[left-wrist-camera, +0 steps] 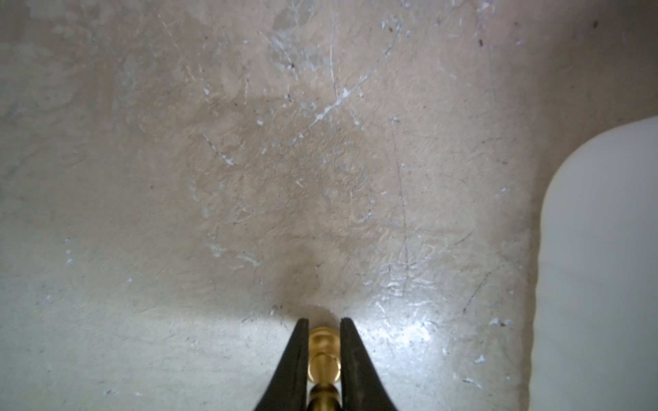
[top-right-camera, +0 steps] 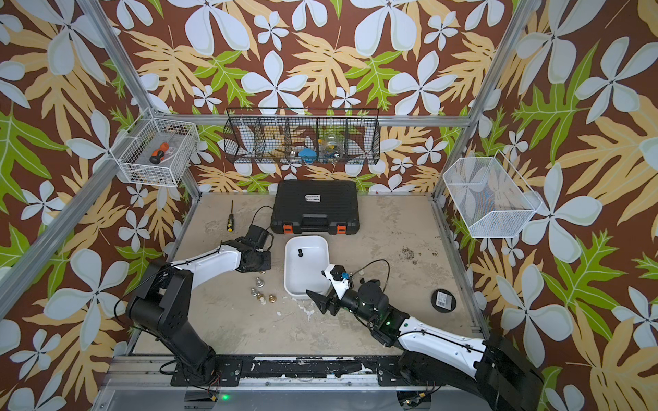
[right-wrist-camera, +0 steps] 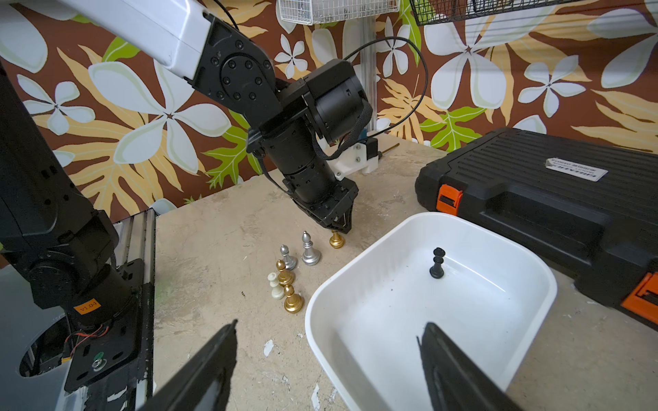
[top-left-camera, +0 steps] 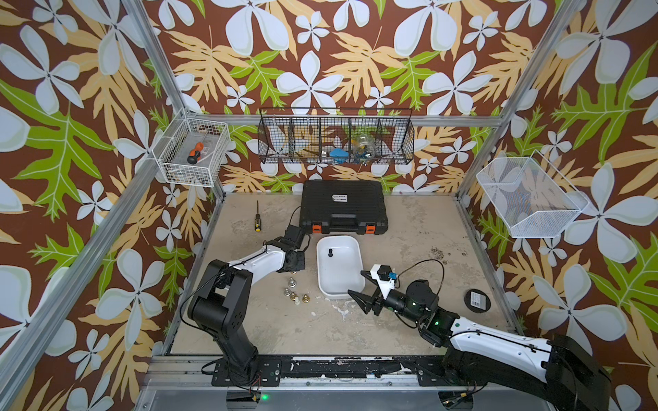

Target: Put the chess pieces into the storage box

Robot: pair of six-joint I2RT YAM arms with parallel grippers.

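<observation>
The white storage box (top-left-camera: 340, 270) holds one small black piece (right-wrist-camera: 436, 263). My left gripper hangs low just left of it, its fingers either side of a gold chess piece (left-wrist-camera: 323, 352); whether they grip it I cannot tell. Several other pieces stand front-left of the box: silver (right-wrist-camera: 309, 250), cream (right-wrist-camera: 275, 287) and gold (right-wrist-camera: 293, 301). My right gripper (top-left-camera: 355, 283) stands open at the box's near right corner, nothing between its fingers.
A black case (top-left-camera: 342, 202) lies behind the box, a screwdriver (top-left-camera: 257, 219) at the back left, and a black disc (top-left-camera: 477, 300) at the right. Wire baskets hang on the walls. The table right of the box is mostly clear.
</observation>
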